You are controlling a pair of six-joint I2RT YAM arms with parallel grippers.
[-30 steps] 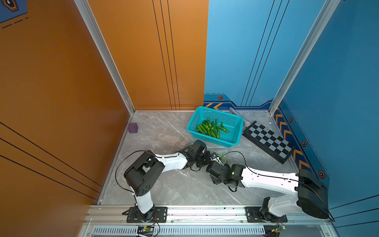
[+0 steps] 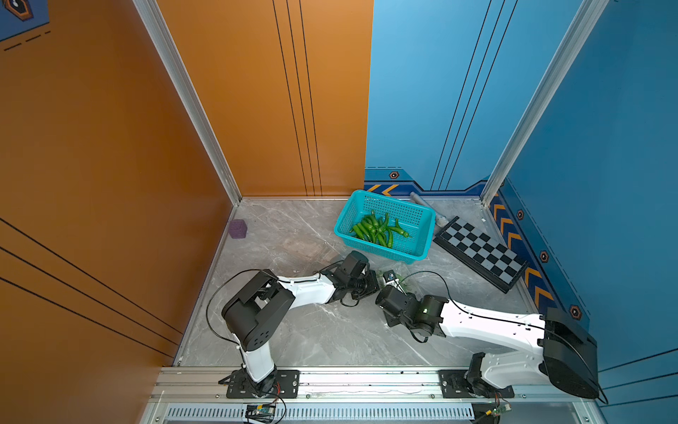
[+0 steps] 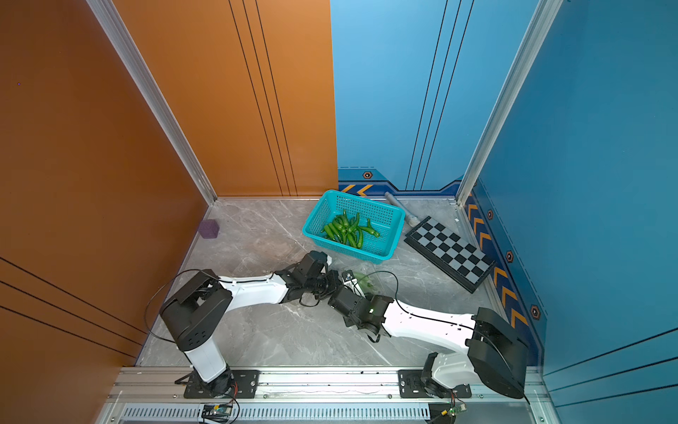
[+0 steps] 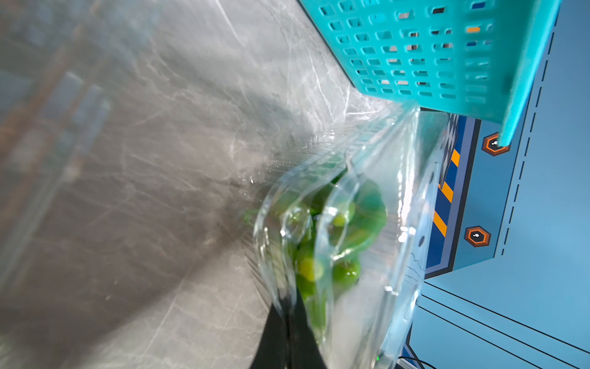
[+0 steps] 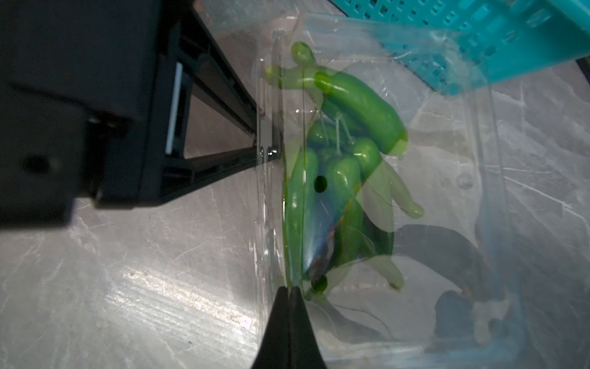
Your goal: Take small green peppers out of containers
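A clear plastic container [image 5: 448, 203] holds small green peppers [image 5: 359, 110]; it lies on the table in front of the turquoise basket [image 2: 416, 226]. My left gripper is shut at the container's side wall; whether the thin wall is between its fingers cannot be seen. In the right wrist view its fingers touch that left wall. My right gripper is shut above the container's near left part, with nothing visible between its fingers. More green peppers [image 3: 349, 229] lie in the basket.
A checkered board [image 2: 480, 251] lies at the right with a grey roll behind it. A purple cube [image 2: 238, 229] sits at the far left. The table's left and front middle are clear.
My right gripper has just closed at the container's near left edge without getting hold of it. The left arm and the basket look unchanged.
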